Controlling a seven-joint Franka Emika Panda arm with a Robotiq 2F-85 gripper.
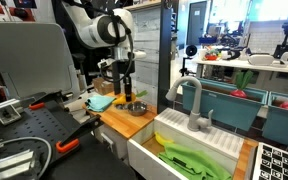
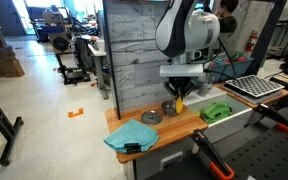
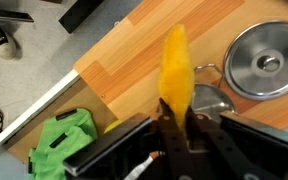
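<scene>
My gripper is shut on a yellow-orange elongated object (image 3: 176, 62), blurred in the wrist view, so its exact kind is unclear. From exterior view 2, the gripper (image 2: 177, 94) points down with the yellow object (image 2: 180, 103) at its tips, close to a metal pot (image 2: 169, 108). In the wrist view the pot (image 3: 214, 101) is partly hidden behind the fingers and the held object. Beside it a round metal lid (image 3: 265, 62) lies on the wooden counter (image 3: 134, 62).
A light-blue cloth (image 2: 131, 136) covers the counter's near end. Past the counter lies a sink with a green cloth (image 1: 196, 161) and something yellow (image 1: 162, 139) in it. The faucet (image 1: 196, 103) rises behind the sink, and a grey wall panel (image 2: 136, 75) borders the counter.
</scene>
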